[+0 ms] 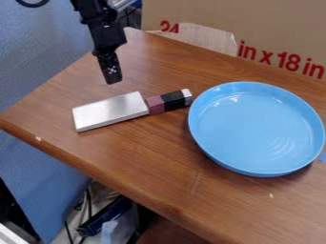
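Note:
A cleaver-like toy knife (111, 111) with a wide pale silver blade lies flat on the wooden table, its maroon and black handle (166, 103) pointing right. A light blue plate (254, 129) sits to its right, near the handle's end. The black gripper (110, 71) hangs above the table at upper left, behind the blade and apart from it, pointing down. Whether its fingers are open or shut is too small to tell.
A cardboard box (249, 29) stands along the back edge of the wooden table (166, 181). The table's left edge runs beside a blue surface (38, 172), with cables and clutter below at lower left. Bare wood lies in front of the knife and behind it.

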